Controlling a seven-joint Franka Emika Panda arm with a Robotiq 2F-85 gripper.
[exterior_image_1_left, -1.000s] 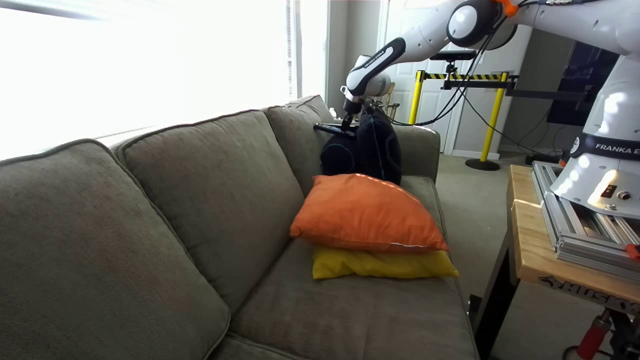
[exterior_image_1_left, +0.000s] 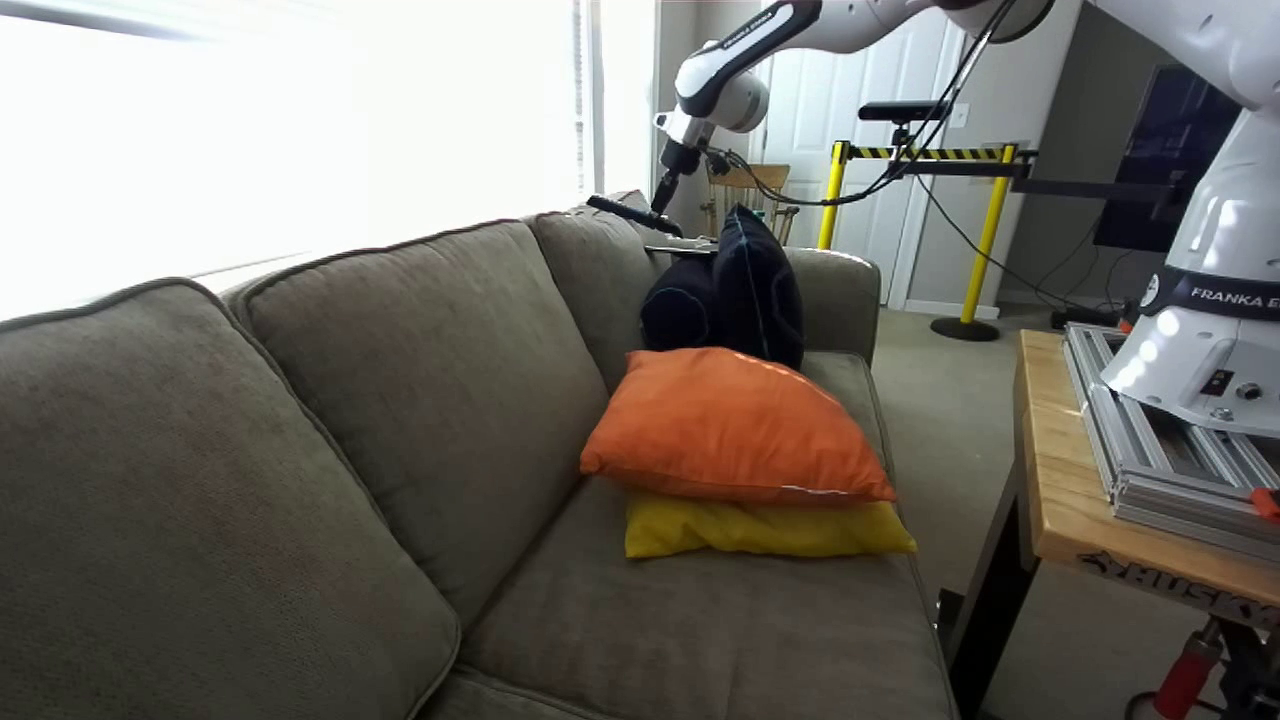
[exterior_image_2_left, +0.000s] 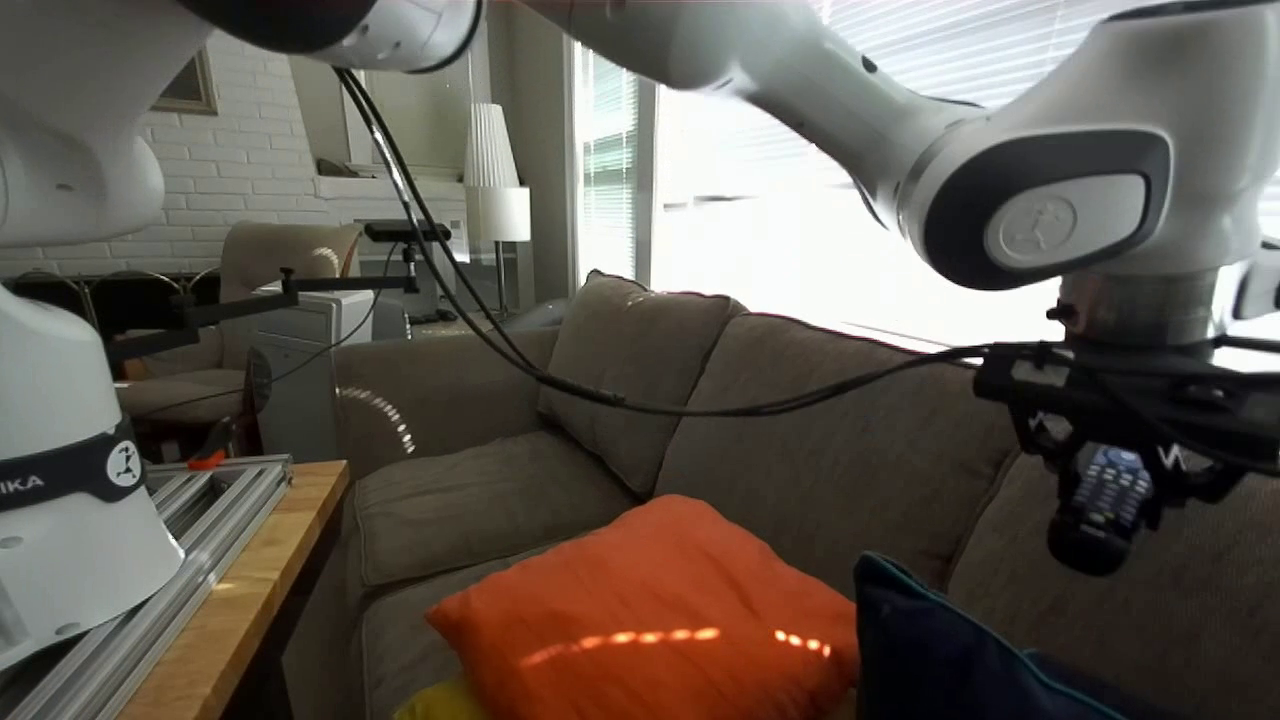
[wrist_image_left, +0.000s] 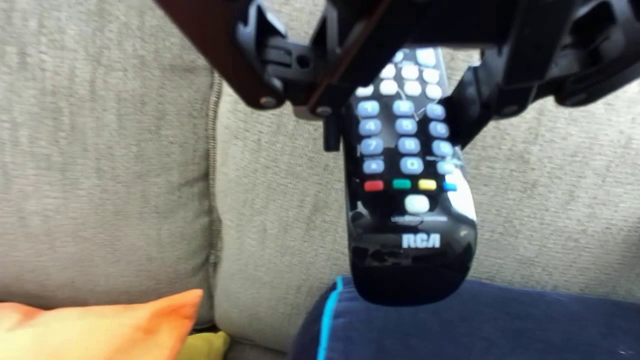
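A black RCA remote control (wrist_image_left: 414, 258) with rows of pale buttons is gripped across its sides by my gripper, which is shut on it. In exterior view 1 the remote (exterior_image_1_left: 630, 214) is held in the air above the dark blue pillows, near the top of the sofa's backrest, with the gripper (exterior_image_1_left: 662, 206) over it. From the other side, in exterior view 2, the remote (exterior_image_2_left: 1106, 498) shows its button face below the gripper (exterior_image_2_left: 1110, 468). In the wrist view its upper end is hidden behind the fingers.
Dark blue pillows (exterior_image_1_left: 758, 288) lie at the sofa's far end. An orange pillow (exterior_image_1_left: 732, 426) rests on a yellow one (exterior_image_1_left: 768, 528) on the seat. The near part of the seat (exterior_image_1_left: 672, 630) is clear. A wooden table (exterior_image_1_left: 1056, 480) carries the arm's base.
The gripper has risen and shifted toward the backrest and window, carrying the remote up from just over the dark pillows. The pillows look unmoved.
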